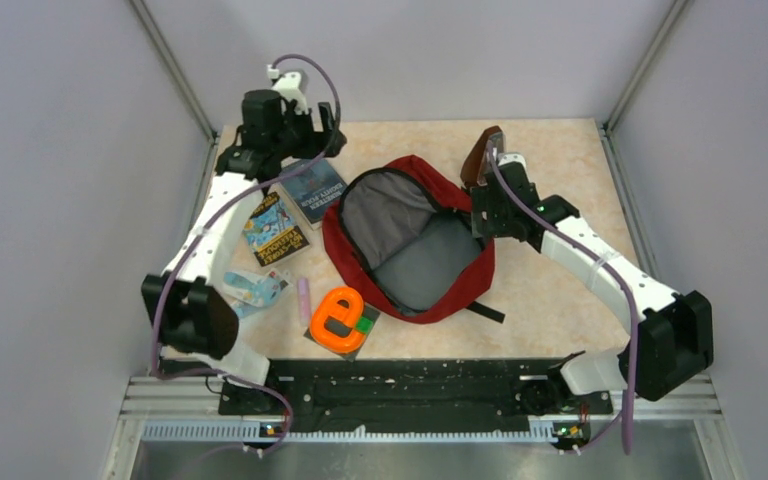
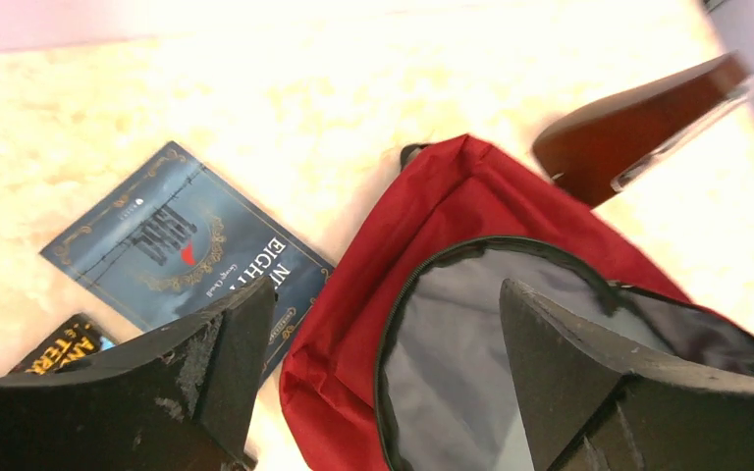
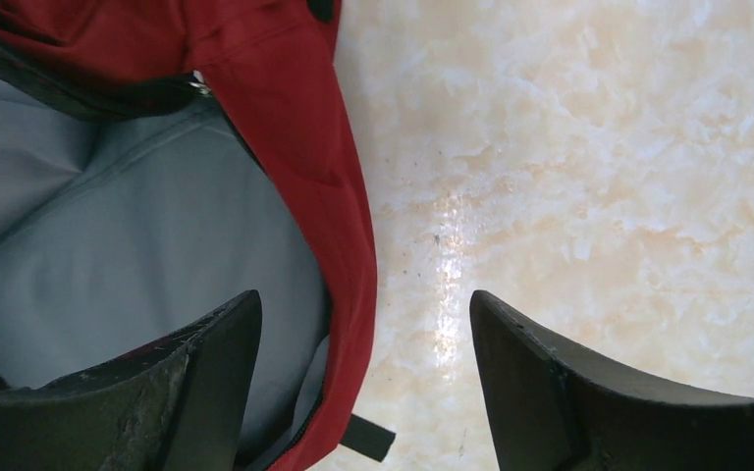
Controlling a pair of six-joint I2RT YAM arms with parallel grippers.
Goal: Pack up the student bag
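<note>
The red bag (image 1: 340, 250) lies unzipped in the middle of the table, its grey inside bare. My left gripper is open, raised above the bag's back-left side, with nothing between its fingers. Left of the bag lie a dark blue book (image 1: 314, 192) and a yellow-and-blue book (image 1: 276, 232). A pink stick (image 1: 304, 300), an orange tool (image 1: 332, 338) on a dark flat piece and a clear packet (image 1: 256, 288) lie toward the front left. My right gripper stands open over the bag's right edge, empty.
A brown case (image 2: 648, 118) stands upright behind the bag, beside the right arm. A black strap (image 1: 485, 312) sticks out at the bag's front right. Bare table shows at the right and the back.
</note>
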